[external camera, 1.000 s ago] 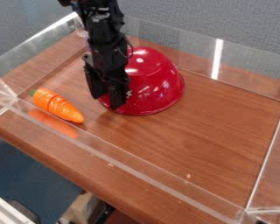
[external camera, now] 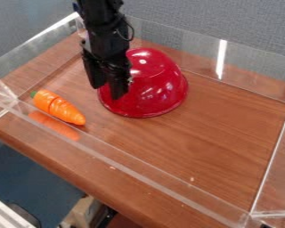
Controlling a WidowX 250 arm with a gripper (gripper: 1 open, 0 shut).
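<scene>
The black gripper (external camera: 107,82) hangs from the top of the view, over the left side of a glossy red overturned bowl-like object (external camera: 151,89). Its fingers are dark and I cannot tell whether they are open or shut or touch the red object. An orange toy carrot (external camera: 60,108) with a green tip lies on the wooden surface to the left, apart from both.
A transparent low barrier (external camera: 221,56) rings the wooden table (external camera: 210,151). The right and front parts of the table are clear. A grey wall is behind, with a gap and some objects below the left front edge.
The gripper has shifted slightly up and to the left over the red object. The red object and the carrot look unmoved.
</scene>
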